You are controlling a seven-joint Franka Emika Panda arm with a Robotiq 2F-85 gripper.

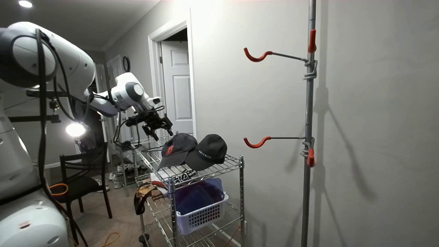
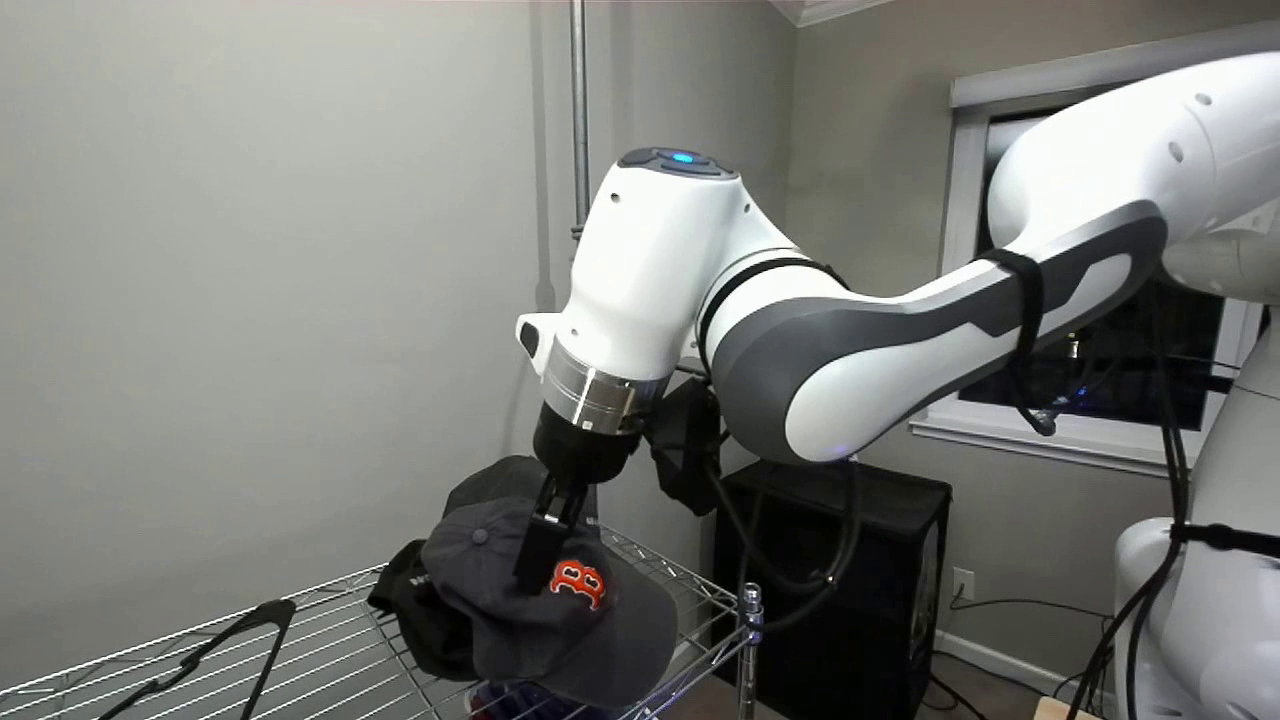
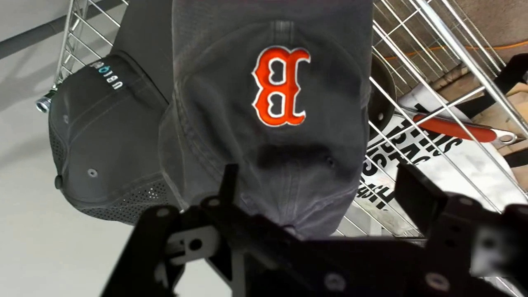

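A dark cap with a red B (image 3: 281,86) lies on the top wire shelf, its crown toward my gripper in the wrist view. Beside it, partly tucked behind its brim, sits a second dark cap (image 3: 106,128) with small light lettering. My gripper stands open over the rear of the B cap, its fingers spread wide and nothing held. Exterior view 1 shows the gripper (image 1: 161,133) above and to the left of both caps, apart from them. In exterior view 2 a black finger (image 2: 542,554) overlaps the B cap; contact there cannot be judged.
A grey pole (image 1: 308,123) with an upper red-tipped hook (image 1: 257,56) and a lower red-tipped hook (image 1: 257,144) stands right of the shelf. Below the caps is a lavender basket (image 1: 203,218). A black hanger (image 2: 258,618) lies on the shelf.
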